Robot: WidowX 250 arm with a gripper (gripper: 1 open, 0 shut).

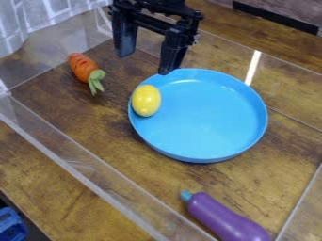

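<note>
The dark gripper (147, 49) is raised at the top centre, its two fingers wide apart with nothing visible between them. Below it a yellow oval toy (146, 100) rests on the left side of a blue plate (208, 118). An orange carrot (85, 69) with a green top lies left of the plate. A purple eggplant (224, 216) lies at the bottom right, apart from the plate.
Clear plastic walls edge the wooden surface (82, 141) on the left and along the lower left. A blue object (8, 224) sits outside at the bottom left corner. Bare wood surrounds the plate.
</note>
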